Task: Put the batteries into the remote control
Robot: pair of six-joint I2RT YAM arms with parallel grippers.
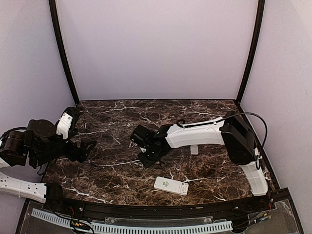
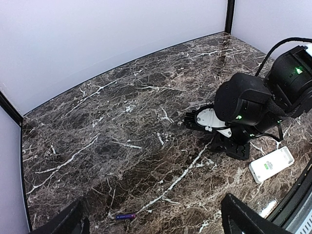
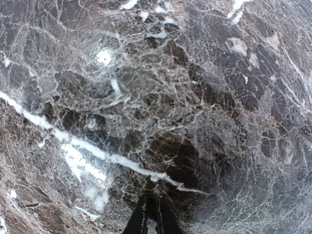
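Note:
The white remote control (image 1: 171,185) lies on the marble table near the front edge, and the left wrist view shows the same remote (image 2: 271,164) at right. A small purple-and-dark battery (image 2: 125,216) lies on the table between the spread fingers of my left gripper in that view, untouched. My left gripper is open above the table's left side. Around mid-table, behind and left of the remote, my right gripper (image 1: 148,163) points down. Its dark fingertips (image 3: 142,207) are close together; I cannot make out anything between them.
A small white piece (image 1: 194,149), perhaps the battery cover, lies right of centre under the right arm (image 1: 197,134). Bare marble table (image 1: 109,114) spans the back and much of the left. Pale walls stand at the back and sides.

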